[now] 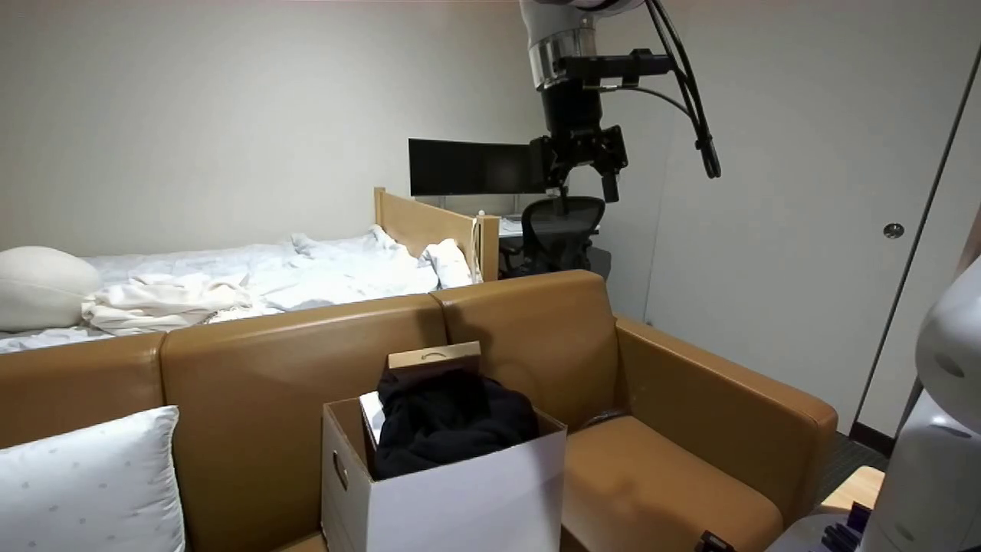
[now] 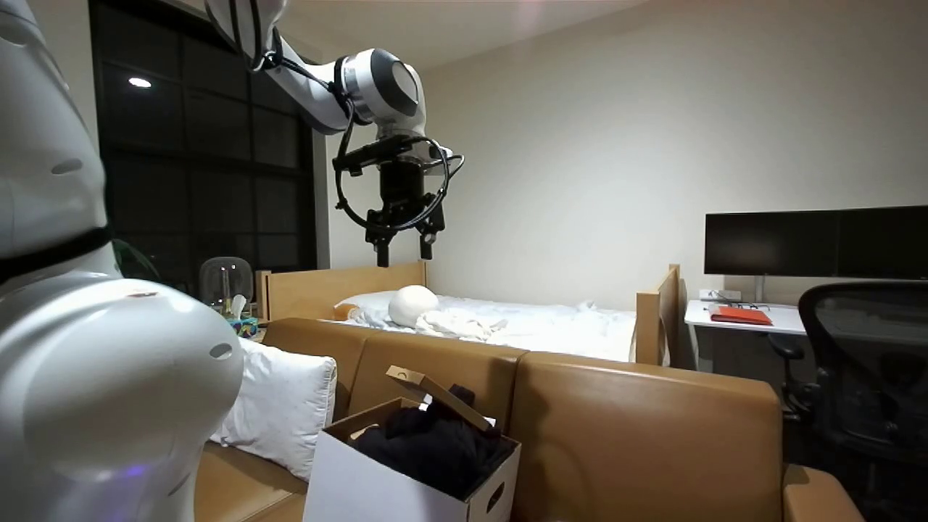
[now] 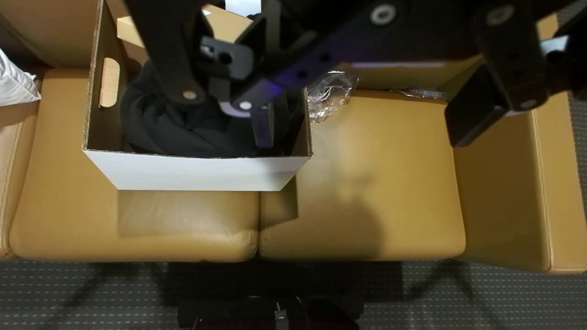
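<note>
My gripper (image 1: pixel 585 198) hangs high above the brown couch, its fingers spread apart with nothing between them. In the second exterior view the gripper (image 2: pixel 404 259) is well above the couch back. Below it stands a white cardboard box (image 1: pixel 467 501) on the couch seat. Black cloth (image 1: pixel 451 423) is heaped inside, rising above the rim; from above, my own fingers (image 3: pixel 263 126) cover part of the cloth (image 3: pixel 192 132). A brown cardboard piece (image 2: pixel 439 396) leans up at the back of the box.
Clear plastic wrapping (image 3: pixel 330 93) lies on the couch right of the box. The right-hand seat (image 3: pixel 385 181) is otherwise bare, bounded by the armrest (image 1: pixel 726 382). A white pillow (image 1: pixel 92 483) rests to the left. Behind the couch are a bed (image 1: pixel 331 267) and a desk chair (image 2: pixel 870 365).
</note>
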